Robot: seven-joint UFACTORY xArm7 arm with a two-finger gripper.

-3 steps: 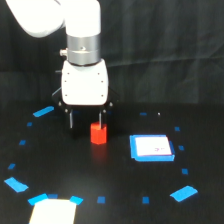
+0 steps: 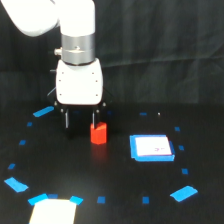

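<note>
A small red block [image 2: 98, 134] stands on the dark table, left of the middle. Above it and slightly to its left is my gripper [image 2: 80, 118], pointing down with its two thin dark fingers spread apart. The right finger lines up with the block's upper left edge, and I cannot tell whether they touch. Between the fingers I make out nothing. Both fingertips are hard to see against the dark background.
Right of the block lies a blue-rimmed box or tray [image 2: 134, 148] with a white middle. A pale cream object [image 2: 52, 212] is cut off by the bottom edge. Blue tape marks dot the table. Free room lies to the right and in front.
My gripper has shifted slightly to the left. The red block and the blue-rimmed item look unmoved.
</note>
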